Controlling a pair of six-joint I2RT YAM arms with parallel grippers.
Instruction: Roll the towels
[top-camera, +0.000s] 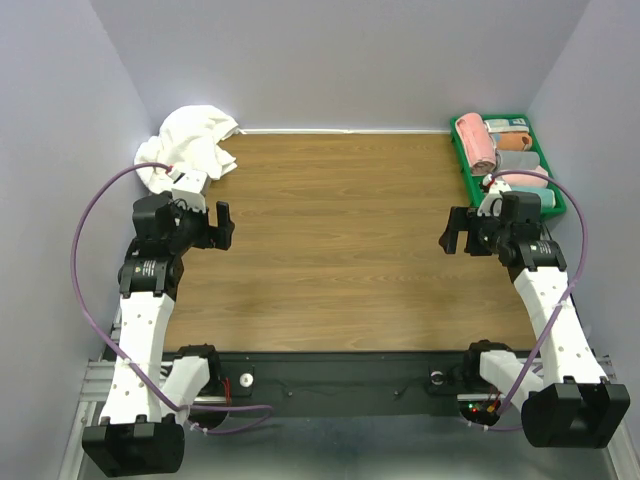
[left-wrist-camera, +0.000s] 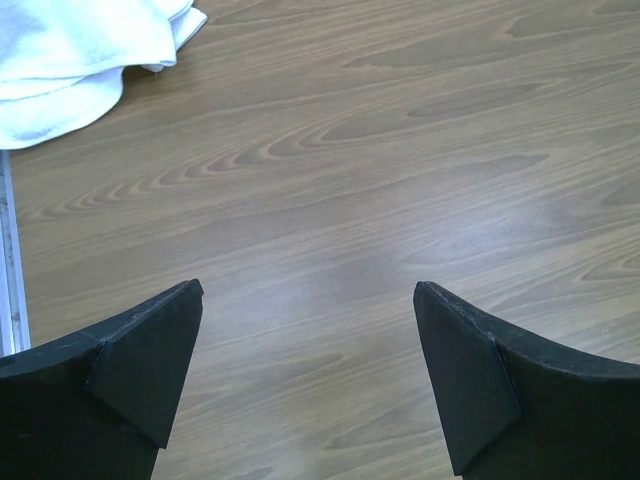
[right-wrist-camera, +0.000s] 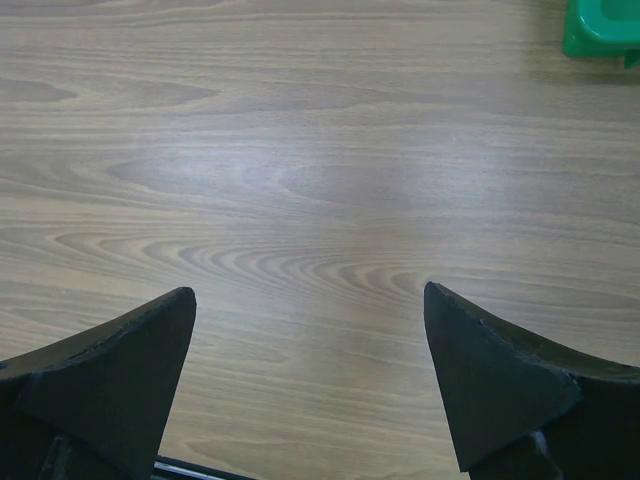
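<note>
A crumpled white towel (top-camera: 188, 145) lies in a heap at the far left corner of the table. Its folded lower edge (left-wrist-camera: 90, 60) shows at the upper left of the left wrist view. My left gripper stands open on the near side of that heap, apart from it, with only bare wood between its fingers. Across the table, my right gripper is open too and empty. Several rolled towels, among them a pink one (top-camera: 475, 142), sit in a green basket (top-camera: 463, 160) at the far right, beyond the right gripper.
The wooden tabletop (top-camera: 335, 240) is bare between the two arms. Walls close in the left, right and far sides. A corner of the green basket (right-wrist-camera: 590, 40) reaches into the upper right of the right wrist view. A dark strip (top-camera: 330, 375) runs along the near edge.
</note>
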